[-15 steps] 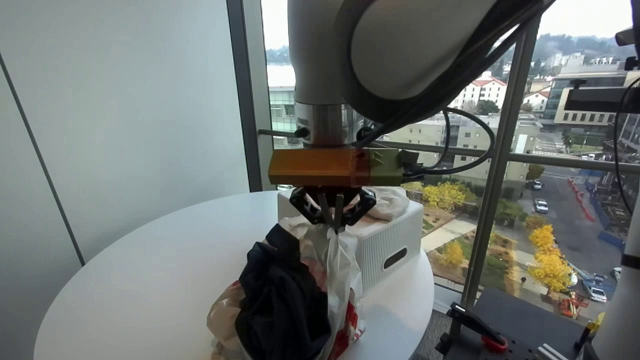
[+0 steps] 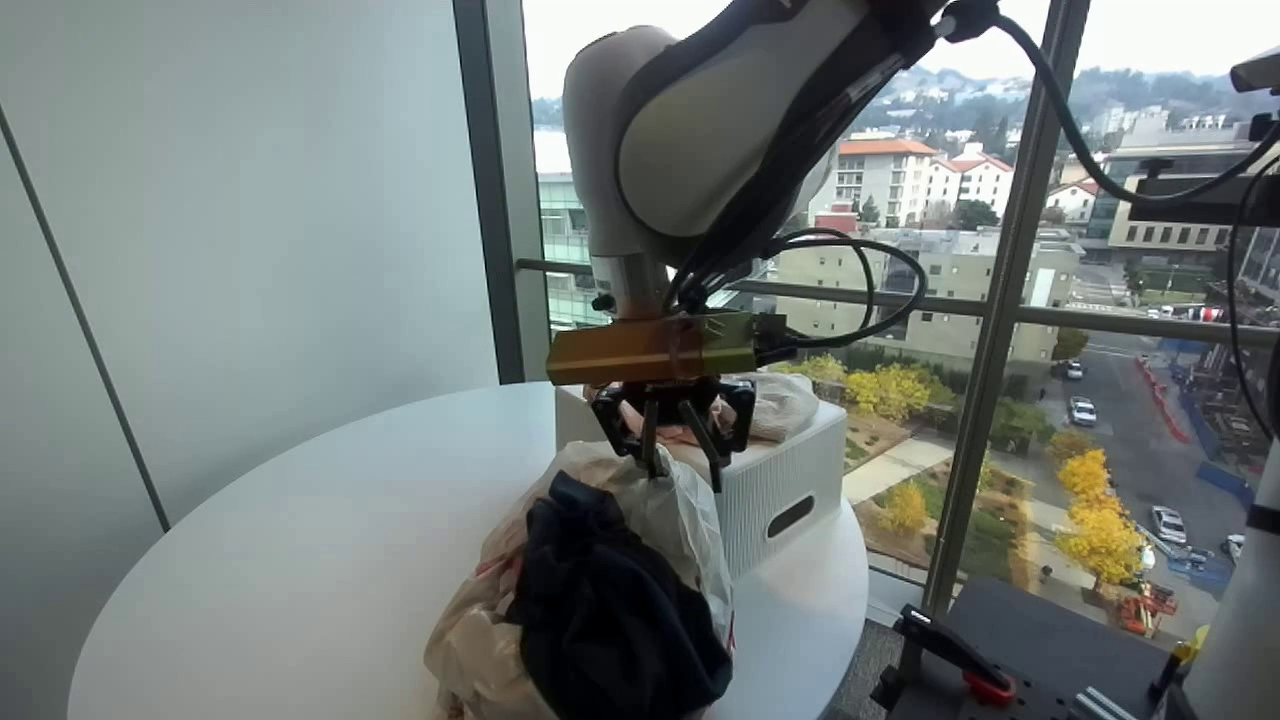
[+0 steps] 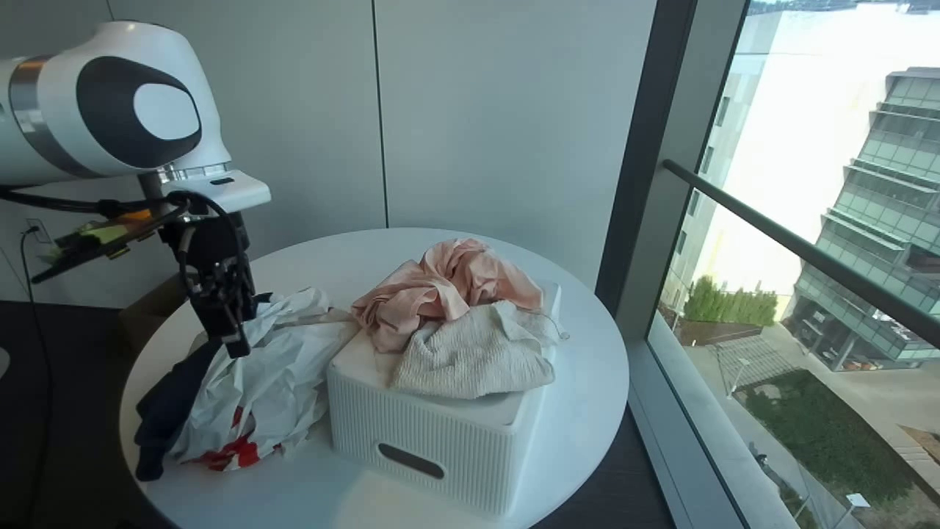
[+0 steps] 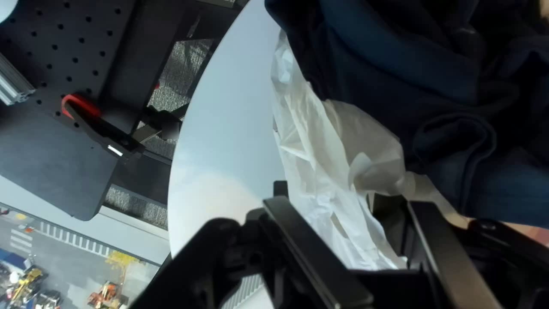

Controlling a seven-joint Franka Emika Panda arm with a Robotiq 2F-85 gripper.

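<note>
A white plastic bag [image 2: 690, 498] lies crumpled on the round white table [image 2: 300, 564], with dark navy cloth [image 2: 612, 612] spilling over its near side. My gripper [image 2: 686, 475] is at the bag's far edge, its fingers spread apart. In the wrist view the bag's rim [image 4: 324, 170] runs beneath and between the parted fingers, and the navy cloth [image 4: 391, 56] fills the upper right. Whether the plastic touches a finger cannot be told. Red print [image 3: 230, 451] shows low on the bag in exterior view 2.
Beside the bag stands a white ribbed box [image 3: 440, 454], upside down or closed on top, bearing pink cloth [image 3: 454, 282] and a cream cloth [image 3: 480, 353]. Bare tabletop lies on the left in exterior view 1. Windows border the right.
The fingers have parted from nearly closed on the raised bag edge. That edge has dropped, and the navy cloth has slumped to the right in exterior view 1. The arm has shifted too.
</note>
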